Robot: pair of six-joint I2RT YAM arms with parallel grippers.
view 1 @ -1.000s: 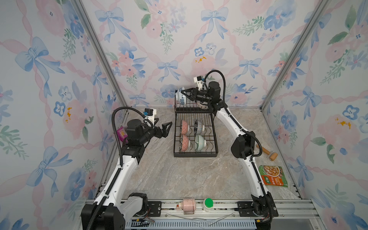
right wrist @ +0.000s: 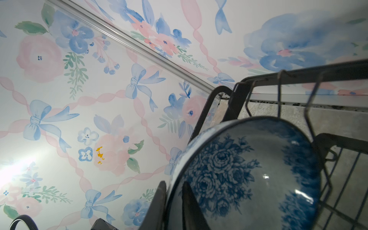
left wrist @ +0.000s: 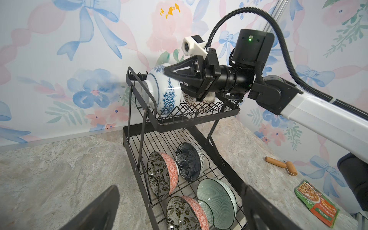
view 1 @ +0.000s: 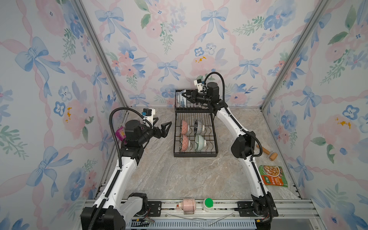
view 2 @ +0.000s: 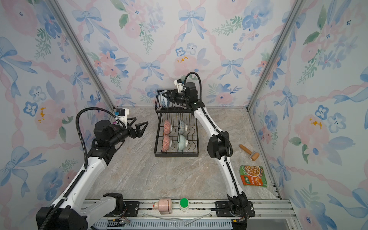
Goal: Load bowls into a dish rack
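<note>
A white bowl with blue flowers (left wrist: 167, 92) stands on its side at the left end of the dish rack's upper shelf (left wrist: 180, 125). My right gripper has its fingers on either side of this bowl's rim, close together; whether they press on it cannot be told. On the lower tier of the rack (view 1: 195, 154) stand two red-patterned bowls (view 1: 185, 127) (view 1: 184, 143), a dark grey bowl (view 1: 198, 126) and a pale green bowl (view 1: 200, 142), all on edge. Left of the rack, my left gripper (view 1: 163, 121) hangs open and empty.
Another patterned bowl (left wrist: 199, 98) sits on the upper shelf, partly behind the right gripper. A wooden-handled tool (view 2: 249, 152) and a food packet (view 2: 253, 176) lie at the right. The counter in front of the rack is clear.
The blue-flowered bowl and my right gripper have come down a little and the bowl has settled more upright at the shelf's left end. The left arm has barely shifted.
</note>
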